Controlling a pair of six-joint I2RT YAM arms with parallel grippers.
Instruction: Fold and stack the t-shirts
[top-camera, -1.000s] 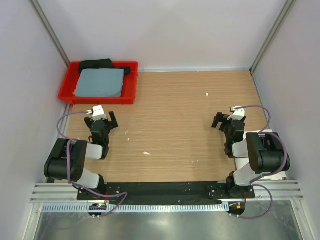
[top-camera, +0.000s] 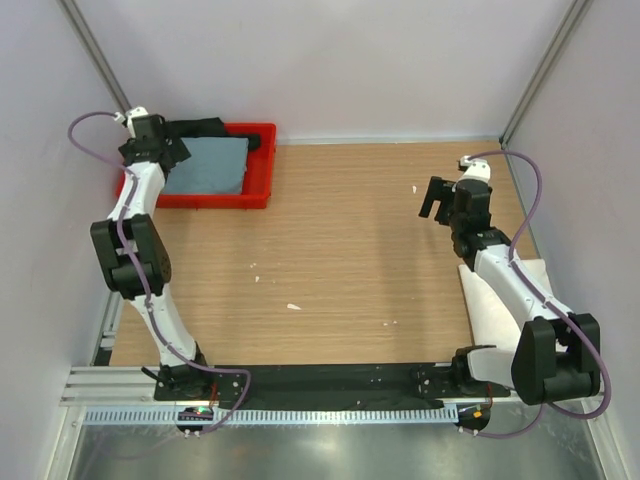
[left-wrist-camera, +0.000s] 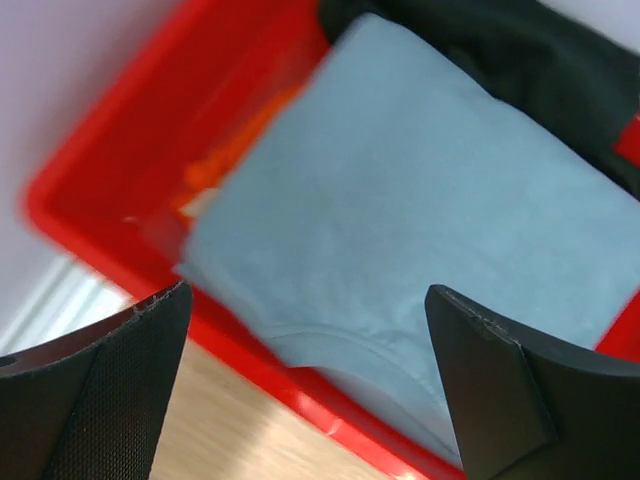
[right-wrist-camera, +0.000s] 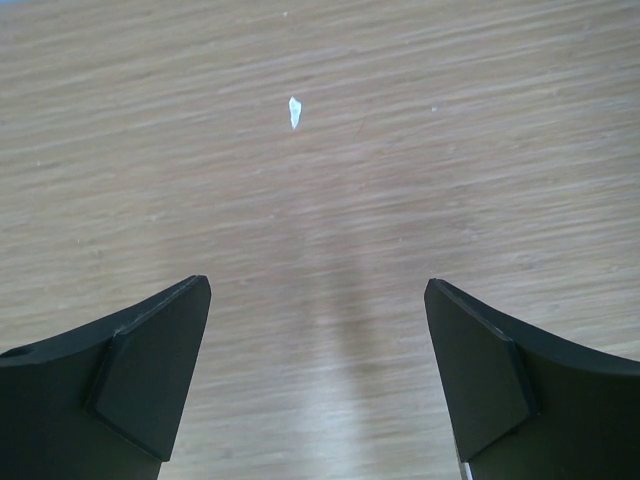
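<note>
A light blue t-shirt (top-camera: 215, 165) lies spread as a flat rectangle in the red bin (top-camera: 258, 185), and its rounded edge shows in the left wrist view, where the shirt (left-wrist-camera: 400, 200) fills the middle. Dark cloth (top-camera: 200, 128) lies along the bin's back. My left gripper (top-camera: 155, 152) is above the bin's left part, open, its fingers (left-wrist-camera: 105, 380) apart with nothing gripped. Over bare table at the right, my right gripper (top-camera: 436, 198) also stands open; only wood shows between its fingers.
The wooden table (top-camera: 330, 250) is clear across its middle, save for small white scraps. A white flat board (top-camera: 490, 310) lies at the front right, partly under the right arm. Walls close in the back and both sides.
From the table in front of the bin, my left arm has reached up, back and left until its gripper is over the bin. The right arm has moved forward slightly.
</note>
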